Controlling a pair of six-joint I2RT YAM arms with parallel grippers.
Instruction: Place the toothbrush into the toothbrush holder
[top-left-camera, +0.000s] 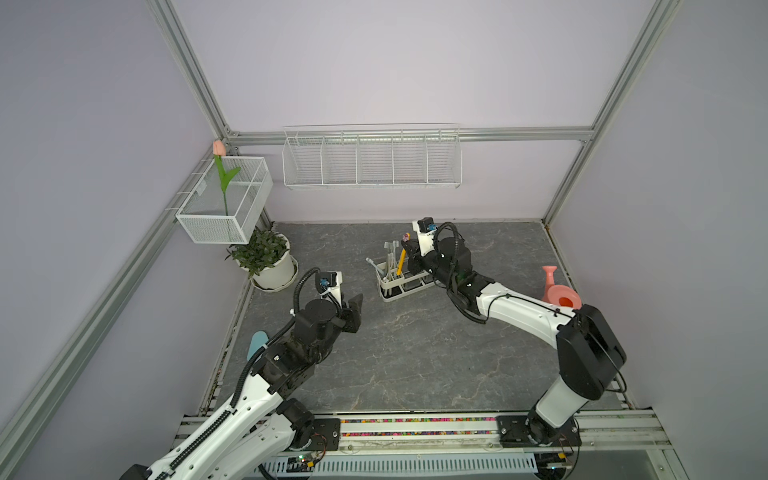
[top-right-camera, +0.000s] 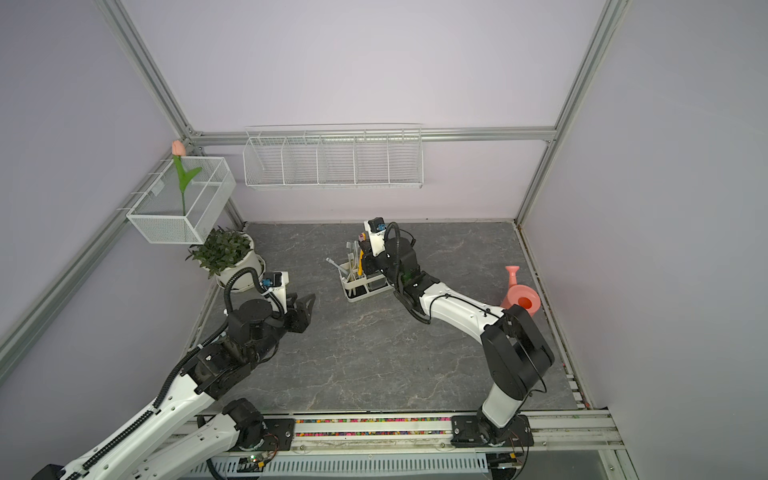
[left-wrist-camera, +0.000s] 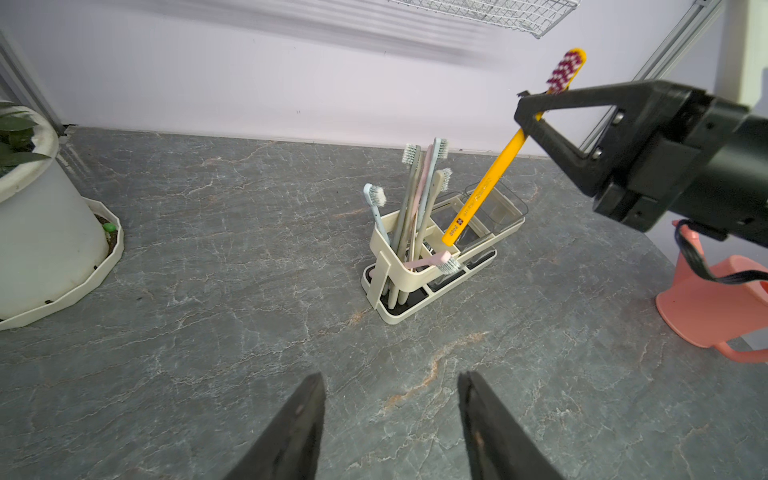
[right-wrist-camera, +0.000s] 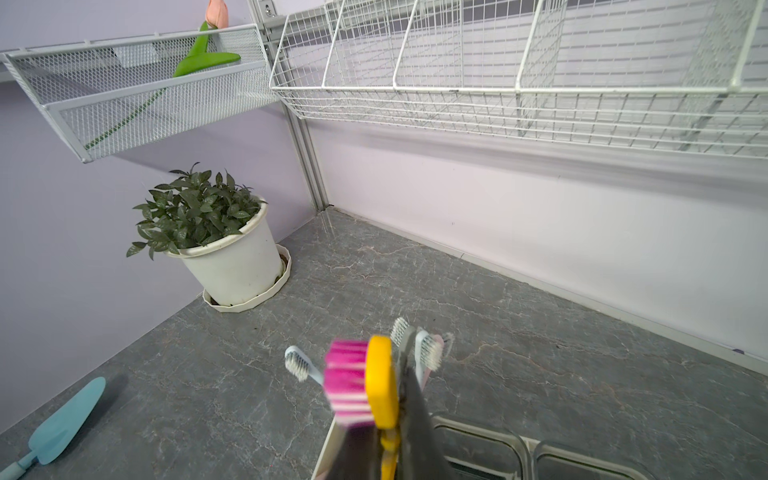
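Note:
A yellow toothbrush (left-wrist-camera: 492, 177) slants over the cream toothbrush holder (left-wrist-camera: 392, 316), its pink-and-white bristles (right-wrist-camera: 349, 382) uppermost. My right gripper is shut on it just below the head. In the left wrist view the brush's lower end overlaps the holder's front compartment; whether it is inside the rim or above it I cannot tell. Several toothbrushes (left-wrist-camera: 416, 192) stand in that compartment, and a pink one (left-wrist-camera: 428, 260) lies across its rim. My left gripper stands open, its fingers (left-wrist-camera: 308, 408) apart over bare table, short of the holder.
A pink watering can (top-left-camera: 563, 297) stands at the right edge. At the left are a potted plant (top-left-camera: 274, 270) and a blue trowel (right-wrist-camera: 68, 420). Wire baskets (top-left-camera: 372, 158) hang on the back wall. Bare table lies in front of the holder.

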